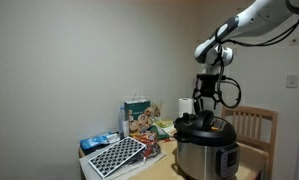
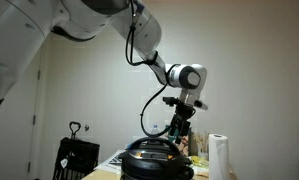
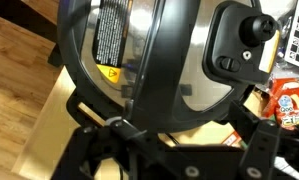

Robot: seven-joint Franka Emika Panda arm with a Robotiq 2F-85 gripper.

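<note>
A large pressure cooker (image 1: 197,158) with a silver body stands on the table, its black-rimmed lid (image 2: 157,158) on top. In the wrist view the lid's black handle (image 3: 164,60) runs across a shiny steel top, with a yellow warning label (image 3: 110,35) on one side and a black steam valve (image 3: 257,28) on the other. Over the lid hangs my gripper (image 1: 209,103), pointing down. Its fingers (image 3: 77,150) are spread apart at the bottom of the wrist view. They are open, with nothing held between them.
Left of the cooker lie a white perforated rack (image 1: 114,156), a bag (image 1: 137,111), bottles and several packets. A paper towel roll (image 2: 218,157) stands nearby. A wooden chair (image 1: 251,122) is behind the cooker, and a black cart (image 2: 76,157) stands farther off.
</note>
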